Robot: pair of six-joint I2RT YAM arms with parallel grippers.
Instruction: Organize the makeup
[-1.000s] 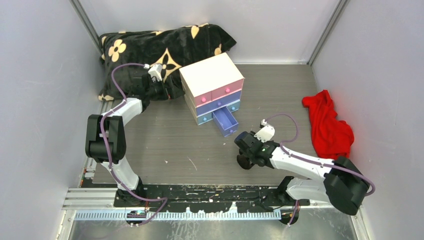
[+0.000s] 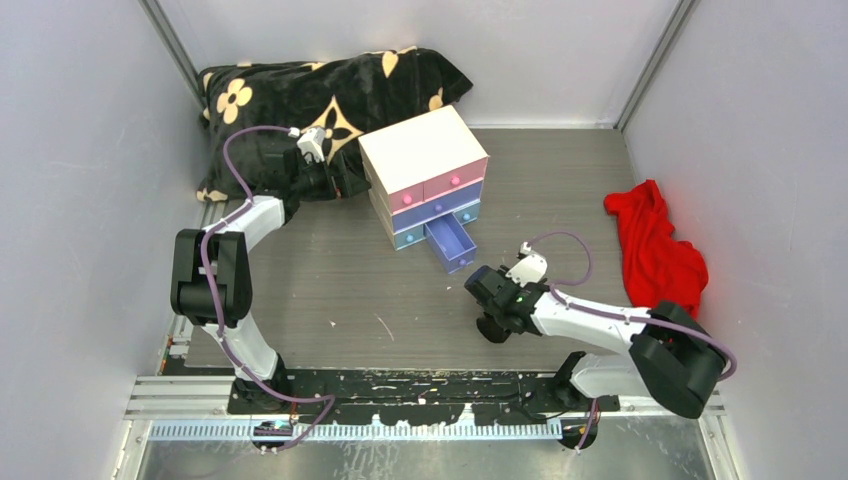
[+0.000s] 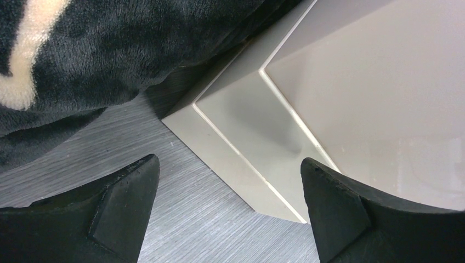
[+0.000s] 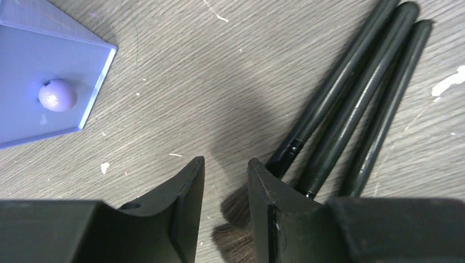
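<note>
A small drawer cabinet [image 2: 420, 150] with pink, purple and blue drawers stands at centre back. Its lower blue drawer [image 2: 450, 243] is pulled out and empty. In the right wrist view, several black makeup brushes [image 4: 359, 96] lie on the table beside that drawer's front. My right gripper is low over the bristle ends [image 4: 236, 241], part open with a narrow gap. My left gripper stands open beside the cabinet's pale left side [image 3: 263, 120], with nothing between its fingers.
A black patterned plush cloth [image 2: 240, 100] lies along the back left. A red cloth [image 2: 650, 250] lies at the right wall. The front middle and left of the table [image 2: 340, 300] are mostly clear.
Over the last second my right arm has shifted slightly, its elbow leftward and up in the top view. My left arm has not moved.
</note>
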